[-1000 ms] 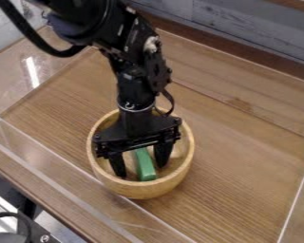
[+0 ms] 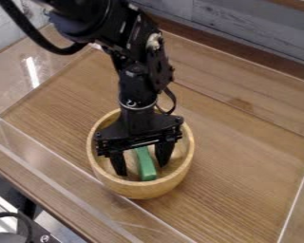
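Note:
A light wooden bowl (image 2: pixel 152 187) stands on the wooden table, low in the middle of the camera view. Inside it lies a green bar-shaped object (image 2: pixel 145 163), upright along the view. The black gripper (image 2: pixel 141 163) is lowered into the bowl from above, its fingers spread to either side of the green object. Whether they touch it is not clear; the gripper's body hides the back of the bowl and the object's far end.
Bare tabletop (image 2: pixel 231 142) is free to the right and at the back. A pale wall (image 2: pixel 231 24) runs along the back. A clear edge strip and black cable are at the lower left.
The gripper has shifted very slightly within the bowl. The bowl stays in place.

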